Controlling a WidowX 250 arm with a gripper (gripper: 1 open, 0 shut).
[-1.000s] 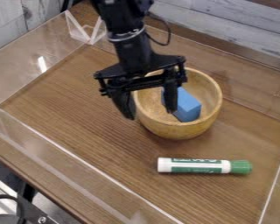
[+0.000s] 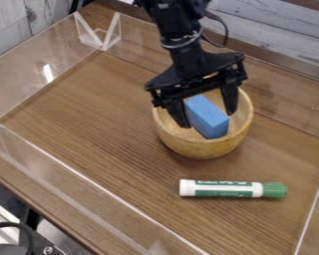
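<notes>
My black gripper (image 2: 206,108) stands open over a tan bowl (image 2: 197,143) in the middle right of the camera view, its fingers on either side of a blue block (image 2: 206,119) inside the bowl. Whether the fingers touch the block cannot be told. A white and green tube (image 2: 231,189) lies on the wooden table below the bowl.
The wooden table (image 2: 83,139) is otherwise bare to the left and front. A raised pale edge runs along the back, and a dark cable lies at the lower left.
My gripper has moved right and up in the view, from the bowl's left side to over the blue block.
</notes>
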